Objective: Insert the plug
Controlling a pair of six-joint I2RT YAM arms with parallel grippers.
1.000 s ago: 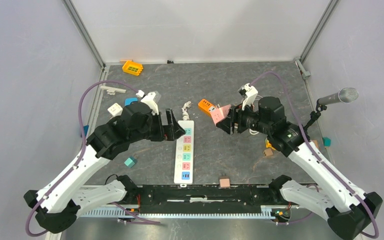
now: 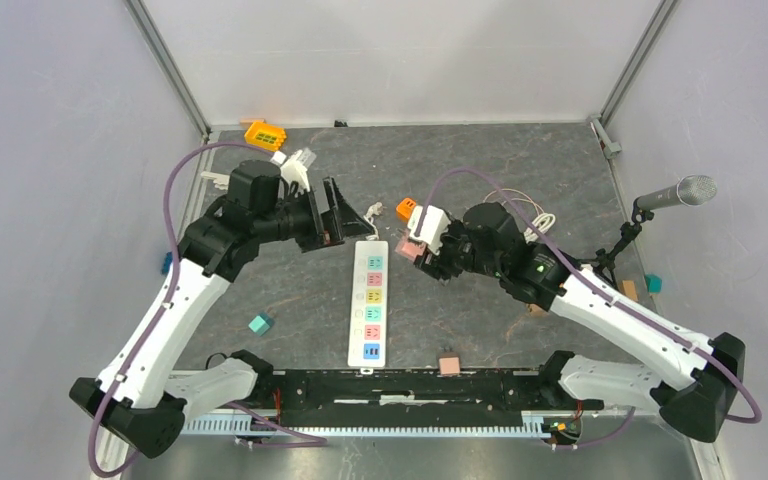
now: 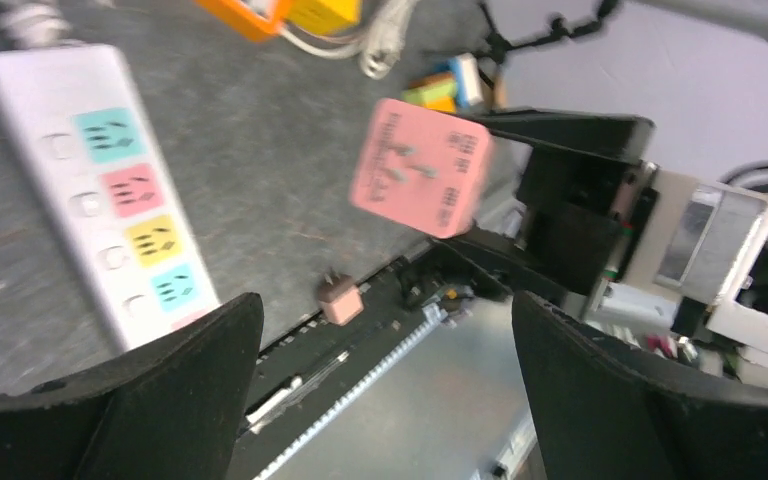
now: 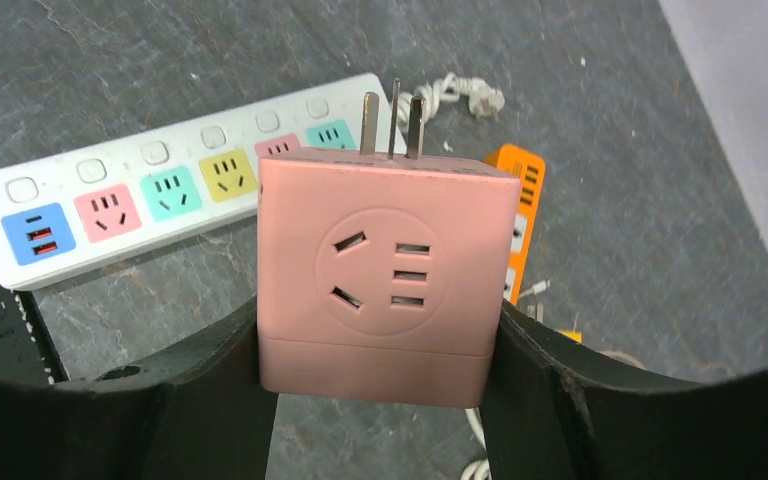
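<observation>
My right gripper (image 2: 422, 256) is shut on a pink cube plug (image 4: 390, 260), which hangs above the table right of the power strip (image 2: 368, 305). In the right wrist view its socket face looks at the camera, and metal prongs (image 4: 393, 125) point up the picture, clear of the strip. The strip is white with a row of coloured sockets, several of them free of any plug. Over the strip's far left end my left gripper (image 2: 348, 222) stands open, nothing between its fingers. The left wrist view catches the pink plug (image 3: 422, 168) from another side.
An orange box (image 2: 407, 207) lies behind the plug, close to the strip's white cord (image 2: 373, 217). A small pinkish block (image 2: 449, 364) sits at the front edge and a teal cube (image 2: 260, 324) to the left. At the right stands a microphone (image 2: 685, 191).
The right gripper has carried the pink plug left toward the strip, and the plug's tilt has changed. My left gripper has moved farther back. The strip has stayed put.
</observation>
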